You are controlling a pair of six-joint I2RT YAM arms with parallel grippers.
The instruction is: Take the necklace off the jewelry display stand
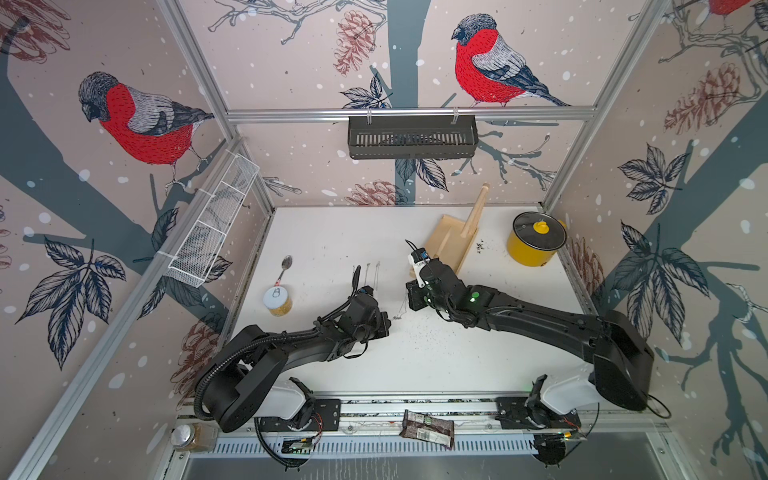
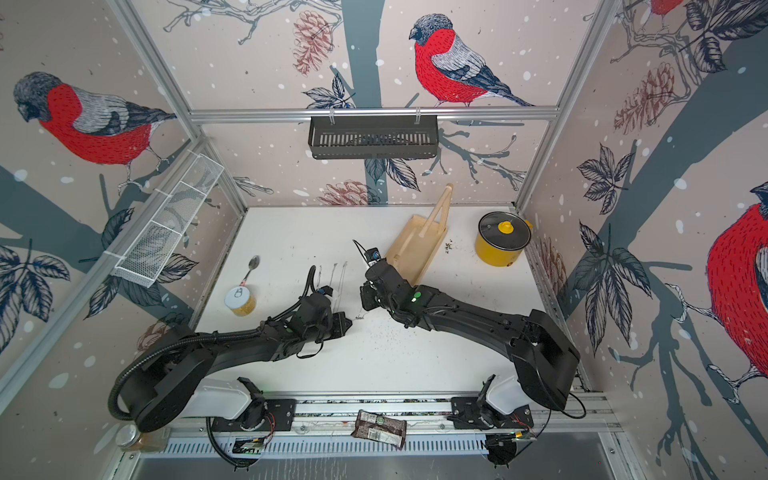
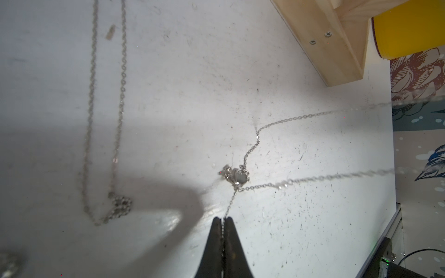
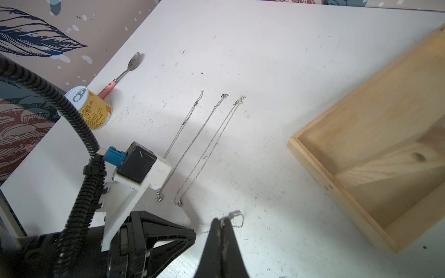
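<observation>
A silver necklace with a pendant [image 3: 238, 177] lies low by the table, chains running off to the right and one down into my left gripper, which is shut on it. My right gripper is shut above the table; the part of this chain reaching toward it is blurred, so what it holds is unclear. Three other necklaces [image 4: 211, 113] lie stretched out on the left half of the table. The wooden display stand [image 4: 338, 106] stands at the back right, with no necklace seen on it in the right wrist view.
A can [image 4: 92, 111] and a spoon [image 4: 132, 62] sit at the left. A yellow pot [image 1: 532, 252] stands at the back right. The front of the table [image 1: 480, 360] is mostly clear.
</observation>
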